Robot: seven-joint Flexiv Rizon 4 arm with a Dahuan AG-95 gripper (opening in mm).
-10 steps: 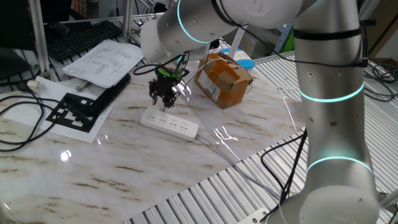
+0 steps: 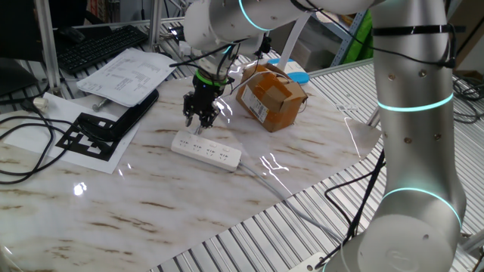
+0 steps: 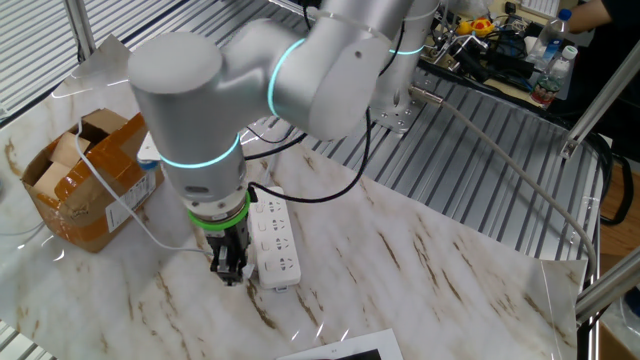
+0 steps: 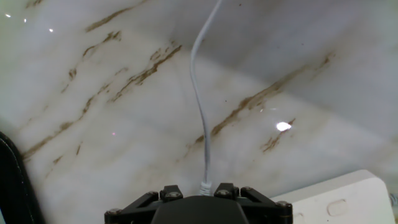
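Observation:
A white power strip (image 2: 206, 153) with several sockets lies flat on the marbled table. My gripper (image 2: 199, 122) points down at the strip's far left end, its fingers shut on a pale plug (image 2: 195, 128). In exterior view 2 the gripper (image 3: 231, 274) is beside the strip (image 3: 276, 240), low over the table. A thin white cable (image 4: 203, 112) runs into the wrist view from above and ends in a ribbed sleeve (image 4: 206, 188) between the fingers of the gripper. The plug's body and prongs are hidden there. Contact with a socket cannot be told.
An open cardboard box (image 2: 274, 98) stands behind and to the right of the gripper. A sheet with a black marker (image 2: 94, 136), a black object and papers (image 2: 127, 75) lie to the left. The table's front is clear.
The upper arm and wrist have swung to the right, changing the gripper's tilt. Its fingertips have stayed close to the strip's far left end, and the strip has not visibly moved.

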